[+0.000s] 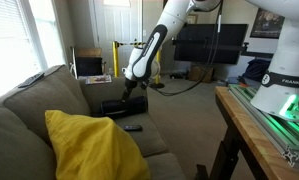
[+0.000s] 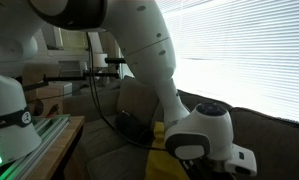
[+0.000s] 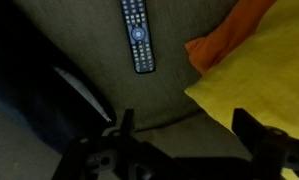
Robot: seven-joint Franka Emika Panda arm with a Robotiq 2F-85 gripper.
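Note:
My gripper is open above the couch seat, nothing between its fingers. In the wrist view, a black remote control [image 3: 139,36] lies on the grey cushion, up and to the left of the finger gap. A yellow cloth [image 3: 271,70] spreads at the right, with an orange piece [image 3: 229,36] at its edge. Exterior view 1 has the remote [image 1: 132,128] on the seat between the yellow cloth [image 1: 89,145] and a dark cushion-like object [image 1: 124,107]; the gripper [image 1: 130,91] hangs over that far end. The remote cannot be made out in exterior view 2.
The couch backrest [image 1: 41,98] runs along the left side in exterior view 1. A wooden table [image 1: 257,130] stands at the right, with open floor [image 1: 189,110] between it and the couch. The dark object [image 3: 39,75] fills the wrist view's left side.

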